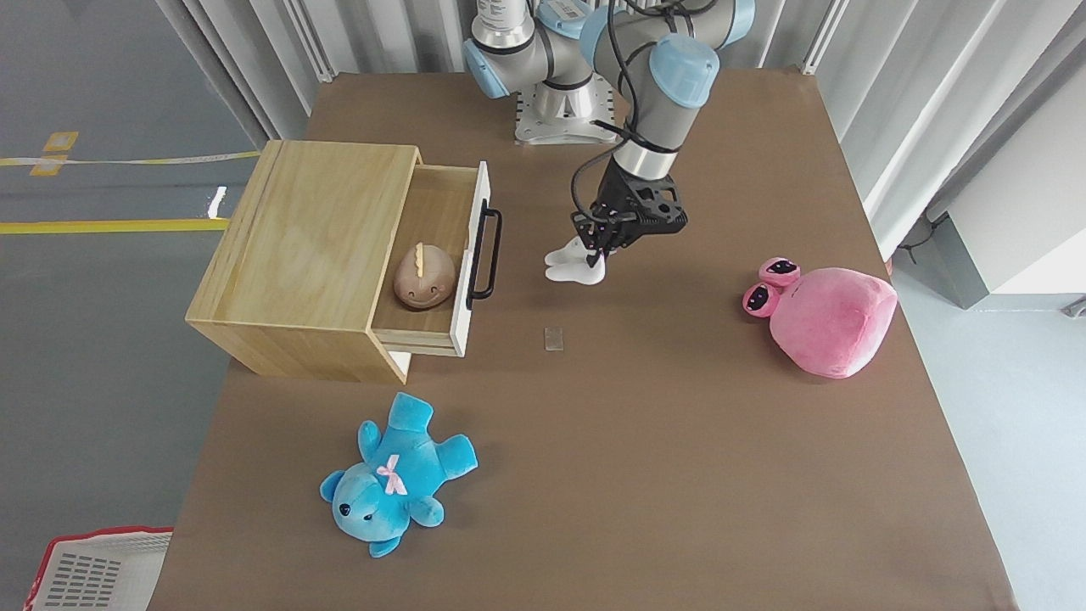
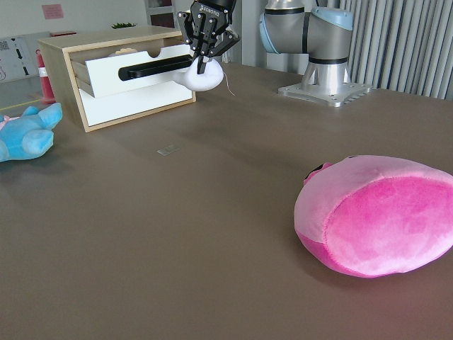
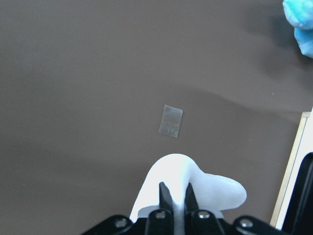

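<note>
My gripper (image 1: 601,249) is shut on a white plush toy (image 1: 572,273), holding it above the table just right of the open drawer's black handle (image 1: 489,255); in the left view the toy (image 2: 202,79) hangs in front of the drawer. In the wrist view the toy (image 3: 215,191) is pinched between the fingertips. The wooden cabinet (image 1: 295,234) has its white-fronted top drawer pulled out, with a brown smiling round object (image 1: 424,280) inside.
A blue bear (image 1: 407,458) lies front left, a pink plush (image 1: 830,326) at the right. A small clear rectangle (image 1: 554,338) lies on the table (image 1: 662,458), whose middle and front right are clear. A red-rimmed basket (image 1: 97,565) stands off the table's left.
</note>
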